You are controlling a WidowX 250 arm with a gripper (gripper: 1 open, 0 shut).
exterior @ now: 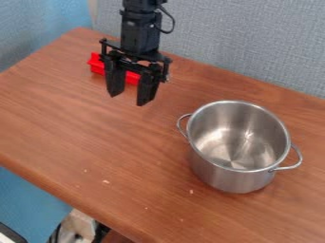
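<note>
My black gripper (131, 87) hangs over the back-left part of the table, its two fingers pointing down and standing apart, with nothing seen between them. Behind it lies a red object (98, 64), partly hidden by the gripper. A large steel pot (237, 163) with two side handles stands on the right of the table; its inside looks empty apart from reflections.
The wooden table (89, 142) is clear at the left, front and centre. A grey padded wall runs behind it, and a blue surface shows beyond its left edge.
</note>
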